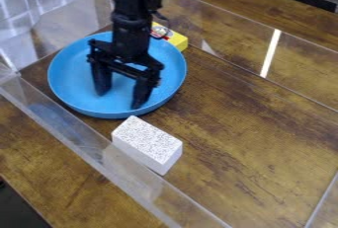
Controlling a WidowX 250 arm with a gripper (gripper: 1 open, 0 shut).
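My dark gripper (122, 76) reaches down from the top into a round blue bowl (73, 74), its fingers spread apart over the bowl's middle. I cannot make out anything held between them. A white speckled block (148, 143) lies outside the bowl, in front of it and slightly to the right. A yellow object (175, 38) sits behind the bowl to the right, partly hidden by the arm.
The wooden table (251, 123) is clear on the right. Transparent walls or panels border the area at the left and right.
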